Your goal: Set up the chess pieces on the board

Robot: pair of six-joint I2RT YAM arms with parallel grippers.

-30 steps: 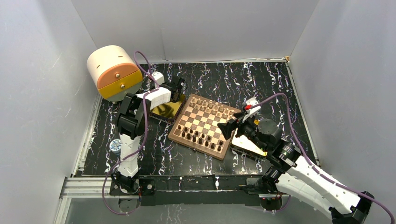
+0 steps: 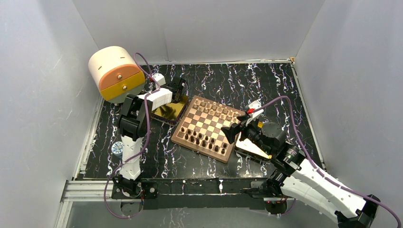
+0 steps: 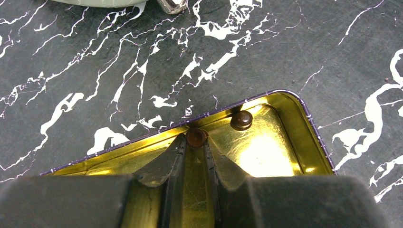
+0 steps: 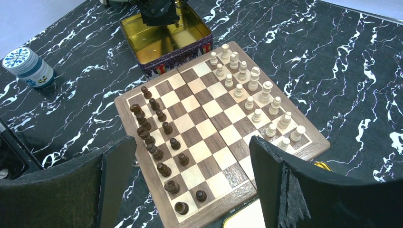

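Note:
Inside the gold-coloured tin [image 3: 285, 102] lie two dark brown pieces. One brown piece [image 3: 196, 137] is between the fingertips of my left gripper, close against the tin's far wall; whether they clasp it, I cannot tell. The other brown piece [image 3: 242, 119] lies to the right, near the corner. On the chessboard [image 4: 206, 133] stand two rows of light pieces [image 4: 254, 78] along one side and two rows of dark pieces [image 4: 154, 152] along the other. My right gripper is open above the board's right side, empty.
A second tin [image 2: 252, 148] sits under the right arm, beside the board. A rounded drawer box [image 2: 116, 73] stands at the back left. A blue-lidded jar [image 4: 29, 67] is on the left. The marble table behind the board is clear.
My left arm has shifted very slightly left over the tin. The right arm and the pieces on the board look unmoved.

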